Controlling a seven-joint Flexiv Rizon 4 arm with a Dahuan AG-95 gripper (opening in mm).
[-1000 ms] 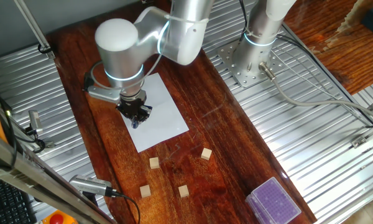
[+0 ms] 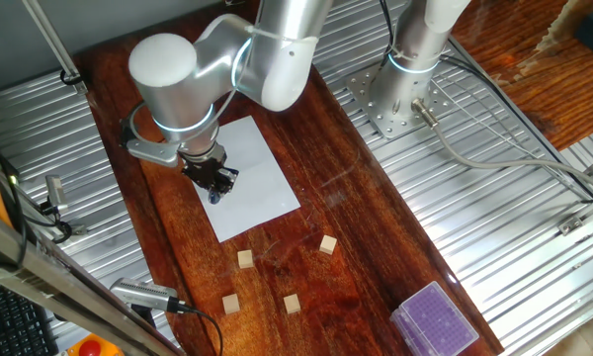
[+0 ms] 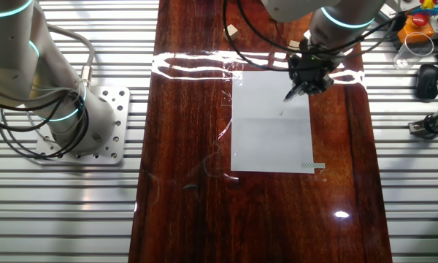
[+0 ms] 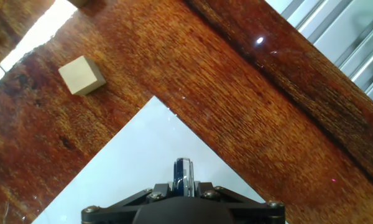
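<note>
A white sheet of paper [image 2: 252, 188] lies flat on the dark wooden table. Over its left part in exterior view 1 is my gripper [image 2: 217, 182], pointing down. The wrist view shows the gripper with its fingers drawn together on a slim, dark blue and glassy pen-like object [image 4: 183, 171], whose end sticks out past the fingers. In exterior view 2 a narrow dark tip extends from the gripper [image 3: 305, 79] above the sheet [image 3: 270, 142]. A small faint mark shows near that tip. Whether the tip touches the paper I cannot tell.
Several small wooden cubes stand apart beyond one paper edge, among them one cube [image 2: 245, 259] near the sheet and another cube [image 2: 328, 244] to its right. A purple-topped box [image 2: 437, 321] sits by the table's corner. Bare wood [image 3: 190, 190] lies beside the sheet.
The arm's upper wrist has swung a little left and down in exterior view 1, while the gripper has shifted only slightly. Paper, cubes and box have stayed put.
</note>
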